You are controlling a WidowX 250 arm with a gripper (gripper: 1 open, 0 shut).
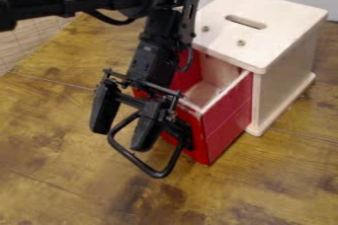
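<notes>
A black gripper (138, 120) hangs at the front of a red drawer (224, 125) that sticks out of a cream wooden box (264, 32). Its dark fingers overlap a black looped handle at the drawer's front; whether they are closed on it is unclear. The drawer's pale interior shows behind the arm, and much of its left side is hidden by the arm.
The wooden table (59, 170) is bare to the left and in front of the drawer. The box stands at the back right, with bare table to its right.
</notes>
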